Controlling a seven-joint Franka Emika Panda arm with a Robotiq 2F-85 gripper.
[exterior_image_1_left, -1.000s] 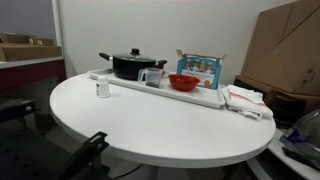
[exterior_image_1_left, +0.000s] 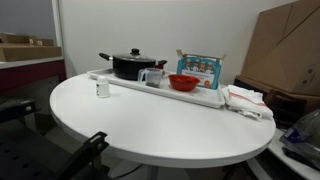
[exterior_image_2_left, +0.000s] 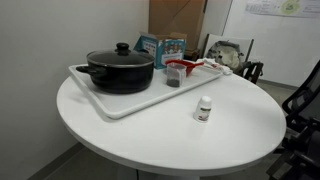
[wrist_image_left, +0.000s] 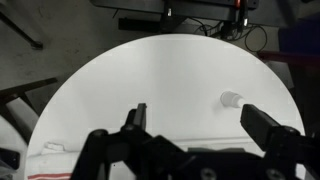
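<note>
My gripper stands open above the table, its two dark fingers wide apart and nothing held between them. A small white bottle (exterior_image_1_left: 102, 89) is upright on the round white table (exterior_image_1_left: 165, 125), toward the left in exterior view 1. In exterior view 2 the same bottle (exterior_image_2_left: 203, 109) shows a dark-printed label. From the wrist, the bottle (wrist_image_left: 231, 99) appears on the right side, beyond the fingers and apart from them.
Along the back, a white tray (exterior_image_2_left: 120, 104) carries a lidded black pot (exterior_image_1_left: 134, 66), a clear measuring cup (exterior_image_2_left: 176, 75), a red bowl (exterior_image_1_left: 184, 82) and a colourful box (exterior_image_1_left: 199, 68). A folded white towel (exterior_image_1_left: 246, 99) lies at the right. The table's front and middle are clear.
</note>
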